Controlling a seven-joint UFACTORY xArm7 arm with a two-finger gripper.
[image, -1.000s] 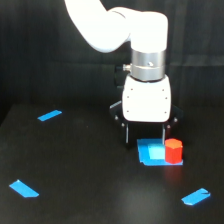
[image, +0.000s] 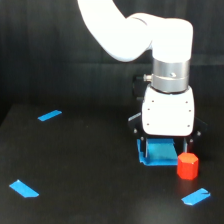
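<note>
A small red block (image: 187, 166) with an angular outline stands on the black table, at the right edge of a blue square (image: 155, 153). Above and behind the square hangs my gripper (image: 166, 143), with its dark fingers spread wide to either side. It looks open, and nothing shows between the fingers. The right finger is close to the block's top; whether they touch I cannot tell. My white hand hides the far part of the square.
Blue tape strips lie at the far left (image: 50, 115), the near left (image: 24, 188) and the near right (image: 196, 197). The table's left and middle are clear. A dark curtain (image: 50, 60) closes off the back.
My gripper has come rightward and toward the camera. The red block has shifted the same way, from on the blue square's right side to its right edge.
</note>
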